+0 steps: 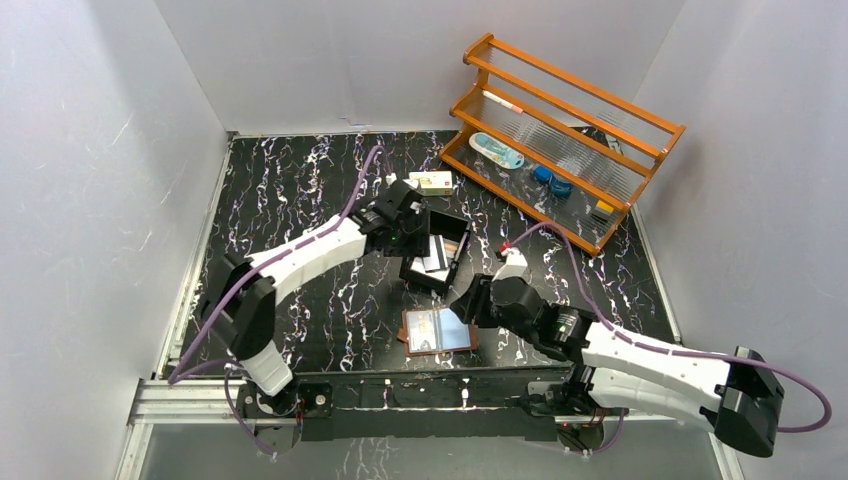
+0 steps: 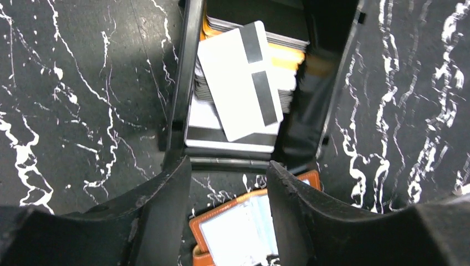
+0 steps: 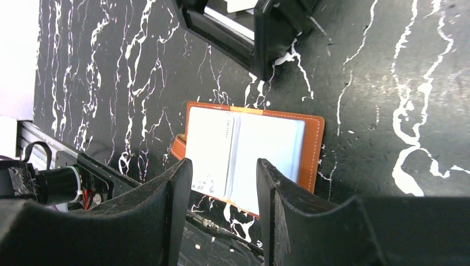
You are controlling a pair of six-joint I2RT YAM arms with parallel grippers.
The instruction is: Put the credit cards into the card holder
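Observation:
A black box holds stacked cards, with a white card with dark stripes lying loose on top. My left gripper hangs above the box's near end, fingers apart with nothing between them. The open card holder, brown-edged with clear card sleeves, lies in front of the box; the top view shows it near the table's front edge. My right gripper is over that holder, open and empty.
A wooden shelf with assorted items stands at the back right. A small cream carton lies behind the box. The table's left part is clear.

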